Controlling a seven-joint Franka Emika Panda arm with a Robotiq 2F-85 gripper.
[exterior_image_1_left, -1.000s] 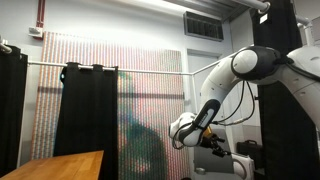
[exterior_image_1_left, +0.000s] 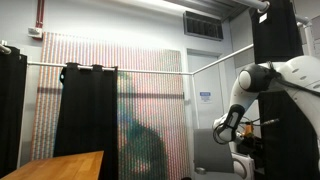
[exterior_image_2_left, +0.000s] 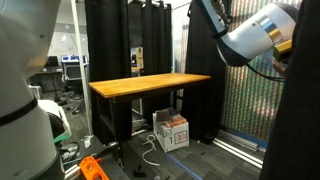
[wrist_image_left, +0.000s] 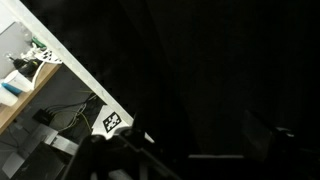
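In the wrist view, the dark fingers of my gripper show faintly along the bottom, set apart, with nothing visible between them. Black cloth (wrist_image_left: 190, 60) fills most of that view. The white arm (exterior_image_1_left: 243, 92) hangs at the right in exterior view 1, its lower end by the grey chair-like panel (exterior_image_1_left: 213, 152) and well away from the wooden table (exterior_image_1_left: 60, 167). Exterior view 2 shows a white arm section (exterior_image_2_left: 258, 42) beside the black curtain; the fingers cannot be made out there.
The tabletop (exterior_image_2_left: 150, 84) looks bare. Under it a white box (exterior_image_2_left: 171, 129) stands on the floor near a loose cable (exterior_image_2_left: 150, 152). Past a white rail (wrist_image_left: 68, 57) in the wrist view lies a cluttered shelf (wrist_image_left: 28, 96). Black curtains (exterior_image_1_left: 87, 120) hang around the area.
The arm has swung to the right and drawn back, away from the table. Its end, earlier stretched toward the patterned wall panel, now hangs lower near the right-hand curtain.
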